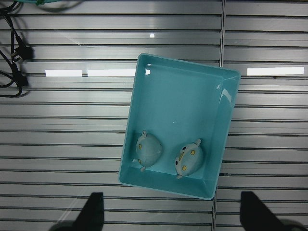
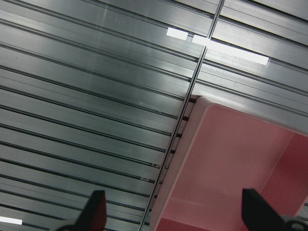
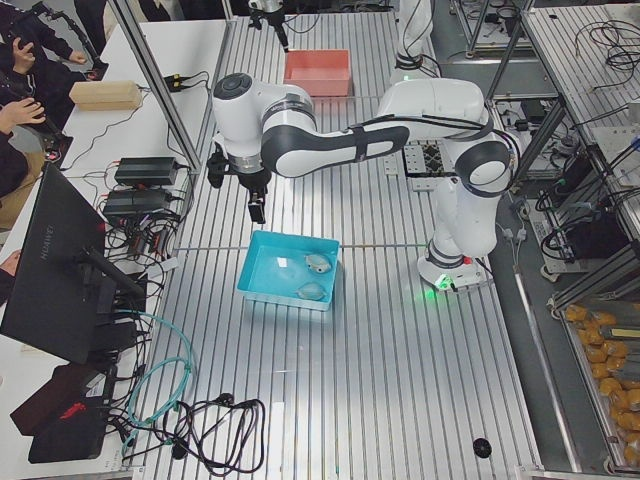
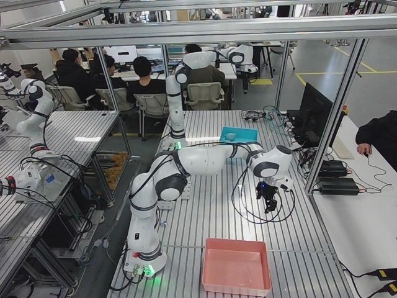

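Observation:
A teal tray (image 1: 183, 106) holds two pale blue plush toys, one (image 1: 148, 150) at lower left, the other (image 1: 189, 159), with yellow spots, at lower right. My left gripper is above the slatted table near the tray's lower side in the left wrist view, open, nothing between its fingers. An empty pink bin (image 4: 236, 267) stands at the other end of the table. My right gripper hangs above it and the table beside it, also open and empty.
Black cable coils (image 3: 215, 430) lie near the teal tray. A monitor (image 3: 60, 270) and power units (image 3: 145, 175) line the side bench. Much of the slatted table around both containers is bare.

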